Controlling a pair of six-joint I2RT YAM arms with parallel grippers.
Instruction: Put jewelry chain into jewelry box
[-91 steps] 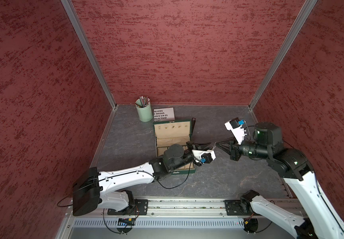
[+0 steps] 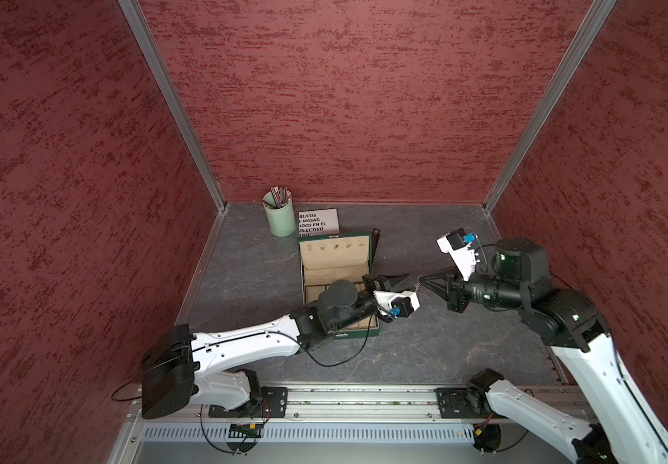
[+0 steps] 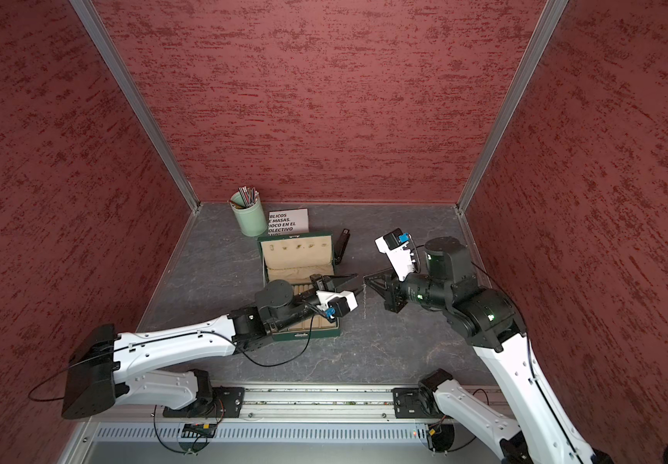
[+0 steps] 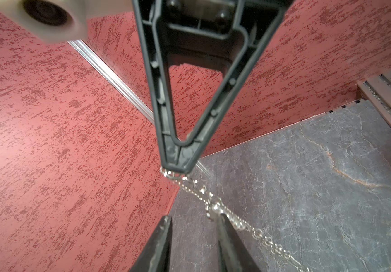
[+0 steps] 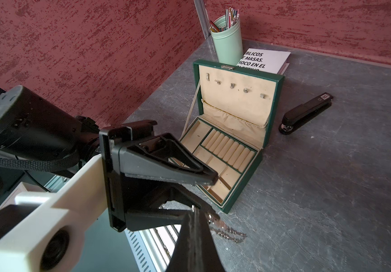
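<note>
A silver jewelry chain [image 4: 272,244] hangs from my right gripper [image 2: 423,277], which is shut on it at the fingertips in the left wrist view. My left gripper stands part open just below, with the chain passing over and near its fingertips; I see no firm hold on it. The green jewelry box [image 5: 272,99] stands open behind the left gripper, its beige tray [image 5: 227,149] divided into ring rolls and compartments, with hooks in the raised lid. The left arm covers part of the box in both top views.
A mint pen cup [image 2: 281,219] and a printed booklet [image 2: 318,219] stand behind the box, and a black stapler [image 5: 306,111] lies to its right. Bare grey table shows in front and at the back right.
The left gripper has shifted only slightly near the chain. The right gripper has stayed in place.
</note>
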